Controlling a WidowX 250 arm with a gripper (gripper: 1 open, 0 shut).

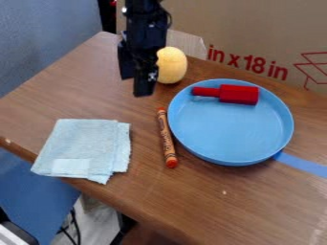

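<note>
My black gripper (144, 69) hangs over the back left of the wooden table, just left of a pale yellow round object (171, 66); whether it is open or shut is hard to see. A blue plate (228, 133) holds a red object with a handle (238, 94) near its back rim. An orange crayon-like stick (166, 144) lies left of the plate. A folded pale blue cloth (79, 148) lies at the front left.
A cardboard box (269, 43) stands behind the table. The table's left edge drops to a blue surface and cables. Bare wood (64, 91) is clear at the left and at the front right.
</note>
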